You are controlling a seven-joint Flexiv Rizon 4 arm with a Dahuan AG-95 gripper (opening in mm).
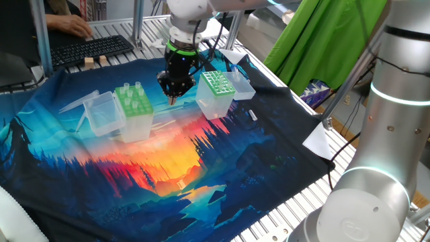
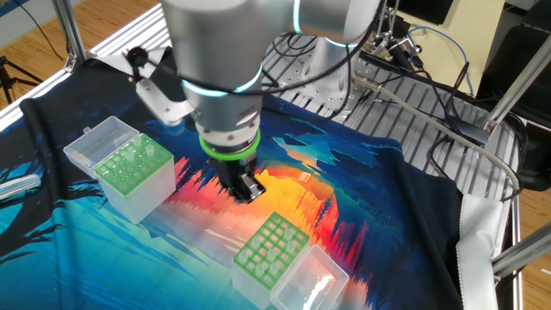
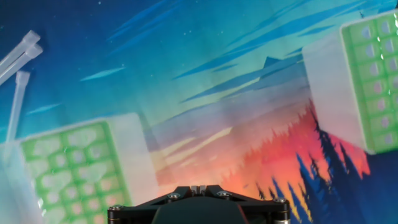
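Note:
My gripper (image 1: 172, 101) hangs over the cloth between two clear racks with green tops. Its fingertips meet in the wrist view (image 3: 198, 190), so it appears shut, with nothing visible between them. Several clear tubes stand up from the left rack (image 1: 134, 111); the right rack (image 1: 217, 94) shows an open grid of holes in exterior view 1. In the wrist view, one green top (image 3: 74, 168) lies left of the fingers and the other (image 3: 376, 81) at the far right. Both racks also show in exterior view 2, one at left (image 2: 135, 176) and one at lower right (image 2: 271, 250).
Open clear lids adjoin the racks, one at left (image 1: 104, 111) and one at right (image 1: 240, 86). Loose clear tubes (image 3: 20, 93) lie on the cloth at left. A person's hand (image 1: 70, 25) rests by a keyboard (image 1: 94, 50). The front of the printed cloth (image 1: 154, 175) is clear.

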